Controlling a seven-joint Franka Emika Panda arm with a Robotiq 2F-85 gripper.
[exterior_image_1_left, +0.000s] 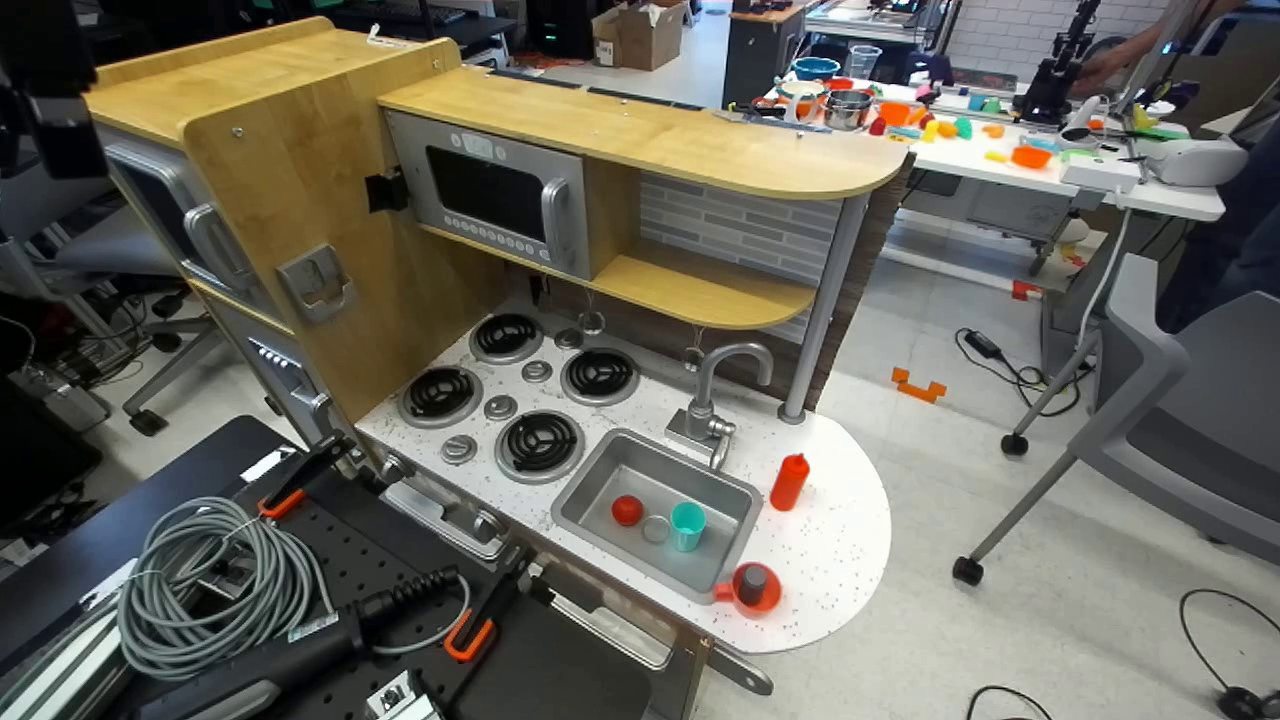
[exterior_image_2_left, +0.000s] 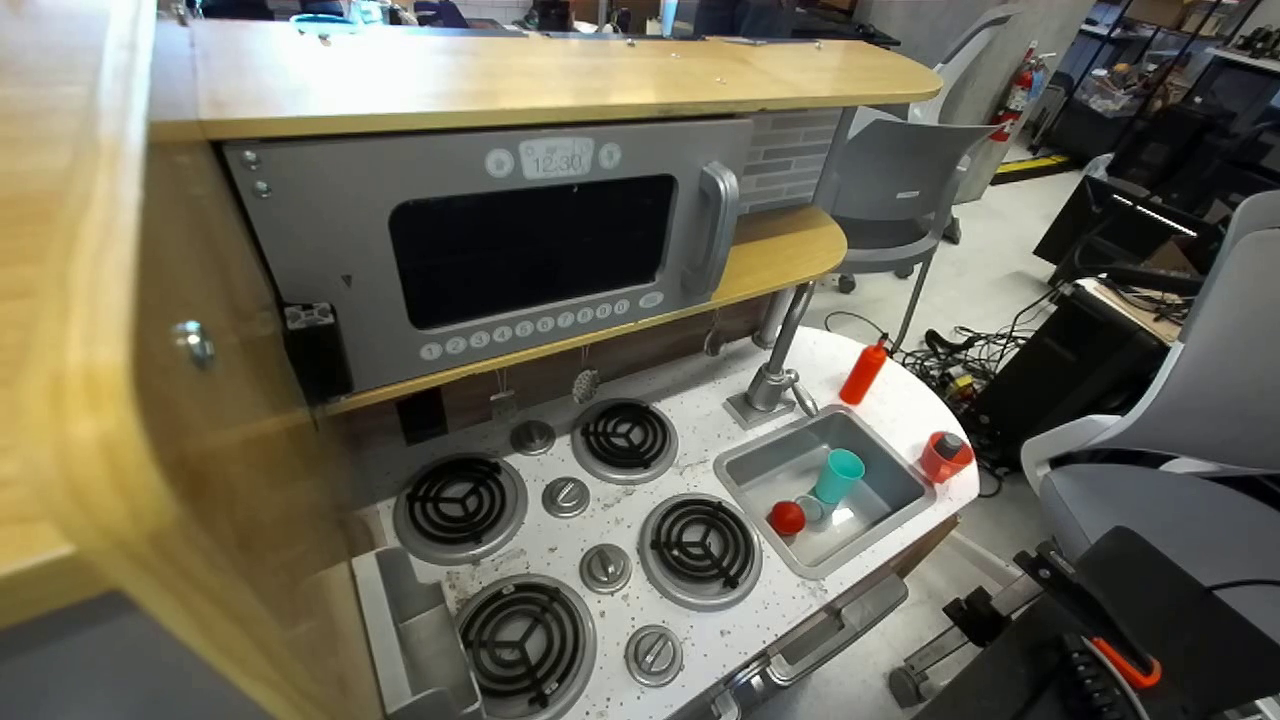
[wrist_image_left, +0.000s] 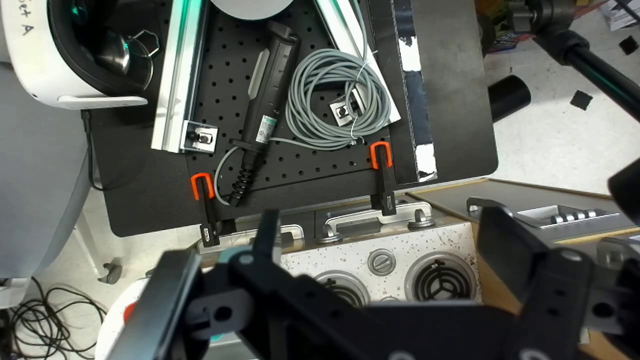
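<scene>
In the wrist view, my gripper is open, its dark fingers (wrist_image_left: 507, 243) spread wide with nothing between them. It hangs over the front edge of the toy kitchen and the black pegboard table. Inside the grey sink (exterior_image_1_left: 582, 480) lie a red ball-like item (exterior_image_1_left: 626, 510) and a teal cup (exterior_image_1_left: 687, 526), with a clear ring-shaped thing at the cup's side. A red bottle (exterior_image_1_left: 789, 481) stands upright on the counter right of the sink. Near the sink's front corner sits a red mug (exterior_image_1_left: 763, 598) with a dark item inside.
Several black stove burners (exterior_image_2_left: 699, 551) lie left of the sink, beside a tall wooden cabinet (exterior_image_1_left: 294, 156). The microwave (exterior_image_2_left: 528, 240) is shut, under a wooden top. A faucet (exterior_image_1_left: 708, 390) rises behind the sink. Coiled cable (wrist_image_left: 339, 99) lies on the table.
</scene>
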